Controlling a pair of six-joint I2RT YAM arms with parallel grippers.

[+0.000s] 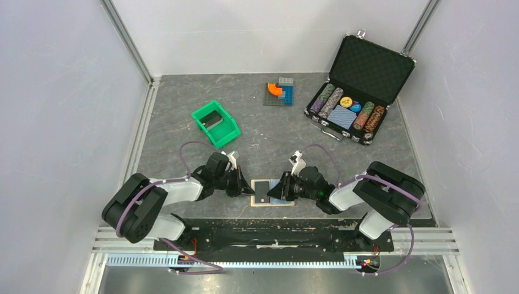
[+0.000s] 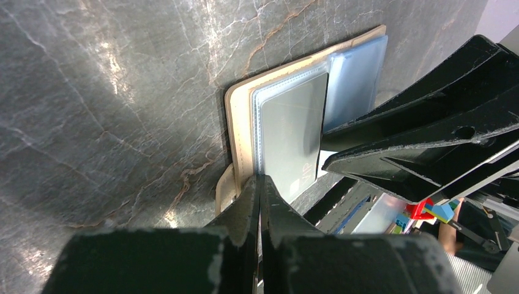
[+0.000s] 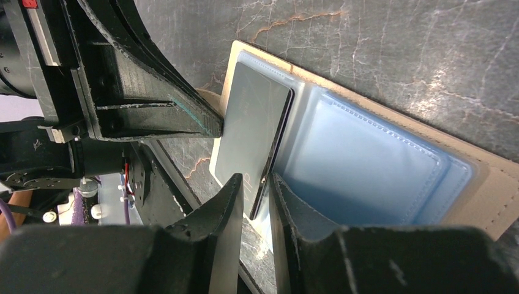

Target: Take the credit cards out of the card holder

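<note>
The open tan card holder (image 3: 494, 190) lies on the table with blue sleeves (image 3: 367, 159) and a dark grey card (image 3: 245, 122) in a clear pocket at its left side. My left gripper is closed on the holder's left edge, with the thin edge mostly hidden at its tips. My right gripper has its tips at the dark card's right edge, fingers slightly apart, around or touching that edge; whether it grips it is unclear.
A green bin (image 1: 225, 131) with a dark item stands behind the left arm. A block model (image 1: 272, 101) and an open chip case (image 1: 371, 67) sit at the back. The table's middle is clear. The front edge is close to the holder.
</note>
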